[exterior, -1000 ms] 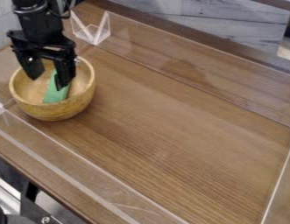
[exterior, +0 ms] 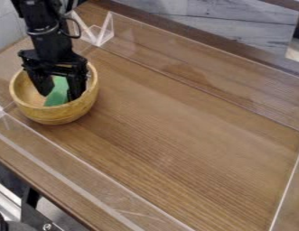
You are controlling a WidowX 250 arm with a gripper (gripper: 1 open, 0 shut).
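Note:
A round wooden bowl [exterior: 55,109] sits at the left of the camera view with a green object [exterior: 58,95] inside it. My black gripper [exterior: 58,81] is over and partly in the bowl, its two fingers spread apart on either side of the upper part of the green object, which they partly hide. Whether the fingers touch it cannot be told.
The wide wooden tabletop [exterior: 188,135] is clear to the right and front of the bowl. A clear plastic piece [exterior: 98,27] stands behind the gripper, and a grey board or wall runs along the top right.
My gripper has shifted a little to the right over the bowl, and its fingers now sit more around the green object. The bowl looks about where it was.

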